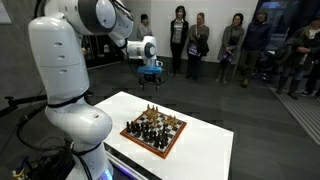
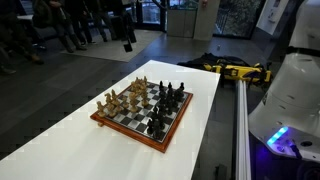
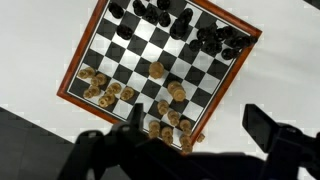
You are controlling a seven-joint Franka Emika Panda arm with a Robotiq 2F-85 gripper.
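A chessboard (image 1: pixel 150 150) with a brown wooden frame lies on the white table, and pieces stand on it. In the wrist view, dark pieces (image 3: pixel 181 25) cluster along the top and upper right of the board (image 3: pixel 71 83). Light wooden pieces (image 3: pixel 107 99) form one group at the left. More light pieces stand at the lower middle, and a light piece (image 3: pixel 156 70) is near the board's centre. My gripper hangs high over the board, open, its two black fingers wide apart with nothing between them.
The white table (image 1: pixel 205 150) is bare on both sides of the board. Several people (image 1: pixel 179 35) stand at the back by the wall, beyond the table. Behind the table lies open grey floor (image 1: pixel 220 95).
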